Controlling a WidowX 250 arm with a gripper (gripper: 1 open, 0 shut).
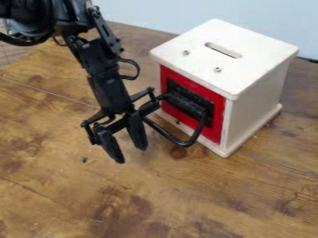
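Note:
A white wooden box (254, 85) with a slot on top and a red front (213, 138) stands at the right. A black mechanism with a curved black bar (184, 140) is on the red face, the bar hanging out to the lower left. My black gripper (126, 149) points down just left of the box, its two fingers apart with nothing visible between them, near the bar.
The wooden table (149, 204) is clear in front and to the left. A small dark speck lies on it. A blue wall is behind the box.

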